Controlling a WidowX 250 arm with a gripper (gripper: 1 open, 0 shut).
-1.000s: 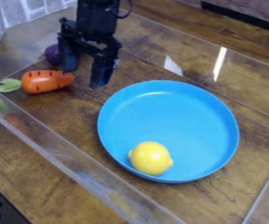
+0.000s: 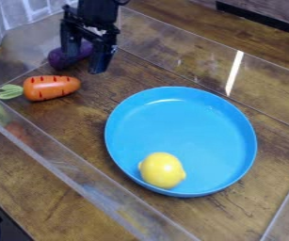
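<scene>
The black gripper [image 2: 84, 52] hangs at the top left, open, its two fingers spread over a purple toy vegetable [image 2: 64, 58], which is partly hidden behind them. Just in front lies an orange toy carrot [image 2: 51, 88] with green leaves. To the right, a blue plate [image 2: 184, 122] holds a yellow lemon [image 2: 162, 169] near its front edge.
The wooden surface [image 2: 222, 56] is clear at the back right and between the carrot and plate. Clear plastic walls run along the left and front edges.
The gripper has moved back, toward the top of the view, away from the carrot and closer to the purple vegetable.
</scene>
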